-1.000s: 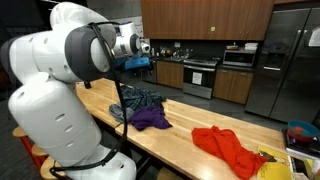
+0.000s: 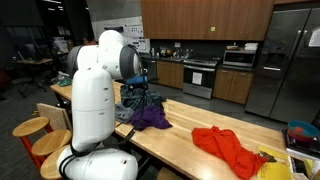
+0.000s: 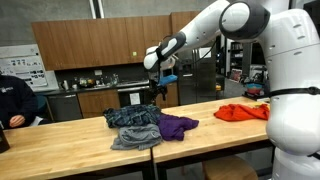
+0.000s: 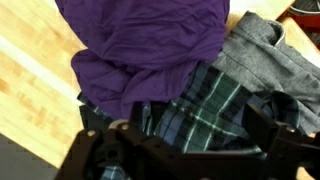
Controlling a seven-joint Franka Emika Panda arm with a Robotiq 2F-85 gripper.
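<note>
A purple cloth [image 4: 150,35] lies crumpled on the wooden table, partly over a dark green plaid cloth [image 4: 205,115] in the wrist view. Beside them is a grey cloth [image 4: 268,55]. In exterior view 2 the plaid cloth [image 3: 135,112], the grey cloth [image 3: 138,136] and the purple cloth [image 3: 173,127] sit close together. My gripper [image 3: 162,92] hangs above the cloths with its fingers pointing down. The wrist view has the gripper low in the frame, standing open over the plaid cloth, its fingers apart and holding nothing.
A red cloth [image 2: 226,148] lies apart on the table. Near it are a yellow item [image 2: 273,168] and a bin with a blue rim [image 2: 302,130]. Bare tabletop [image 2: 190,118] stretches between the purple and red cloths. Stools [image 2: 32,126] stand beside the table.
The arm has swung and lowered, bringing my gripper down closer to the cloths. The cloths appear to lie where they were.
</note>
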